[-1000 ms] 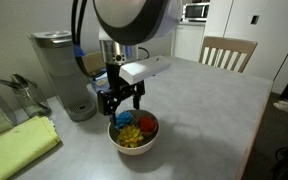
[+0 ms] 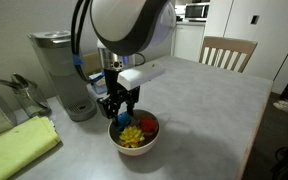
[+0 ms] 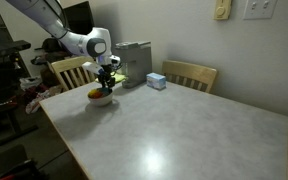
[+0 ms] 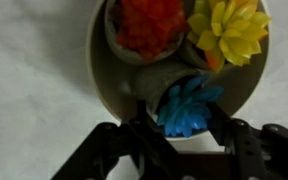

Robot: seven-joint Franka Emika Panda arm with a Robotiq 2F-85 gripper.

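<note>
A white bowl on the table holds three small potted artificial succulents: a blue one, a red one and a yellow one. My gripper points down into the bowl from above. In the wrist view the blue succulent lies between the fingers of my gripper, which stand part open on either side of its pot. Whether either finger touches the pot cannot be made out. The fingers partly cover the blue succulent in exterior view 1.
Beside the bowl lies a yellow cloth. A grey coffee maker stands close behind the arm. Farther along, the tabletop is largely clear, with a blue-and-white box near its back edge.
My gripper has come lower over the bowl, its fingers now down around the blue succulent. The bowl and the other plants have stayed in place.
</note>
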